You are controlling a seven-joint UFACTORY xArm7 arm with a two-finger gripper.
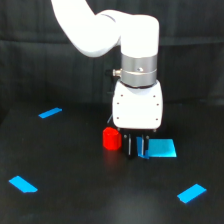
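My white gripper [138, 153] points straight down near the middle of the dark table. Its dark fingers stand a short way apart. A small blue block [140, 147] shows between or just behind them; whether they touch it is too small to tell. Close by on the left is a red object [111, 139], outside the fingers. A flat light-blue square [163, 148] lies to the right of the gripper, partly hidden behind it.
Blue strips mark the dark table at the back left [50, 113], front left [22, 184] and front right [191, 193]. The table in front of the gripper is clear. Black curtain closes off the back.
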